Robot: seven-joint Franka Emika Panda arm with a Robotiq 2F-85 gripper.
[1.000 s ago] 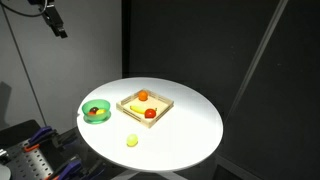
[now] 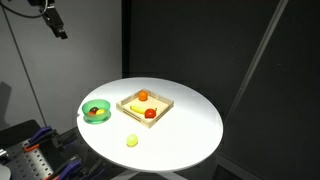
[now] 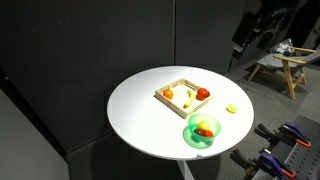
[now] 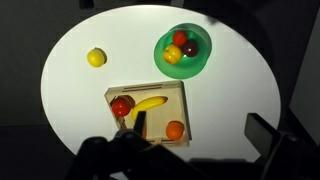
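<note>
High above the table's left side, my gripper (image 2: 61, 34) hangs far from every object. In the wrist view its dark fingers (image 4: 262, 135) stand wide apart, so it is open with nothing between them. A green bowl (image 4: 165, 66) holds a red fruit (image 4: 180, 38), a yellow-orange one (image 4: 172, 54) and a dark red one (image 4: 190, 48). The shallow wooden box (image 2: 126, 101) contains a yellow banana (image 4: 150, 103), a red tomato-like fruit (image 2: 150, 113) and an orange (image 2: 143, 96). Alone on the tabletop lies a yellow lemon-like fruit (image 2: 131, 141).
All of this rests on a white oval table (image 2: 190, 125), whose far-right part is bare in the first exterior view. Dark walls stand behind it. Dark-blue and red equipment (image 3: 275, 163) sits beside the table near the arm's base.
</note>
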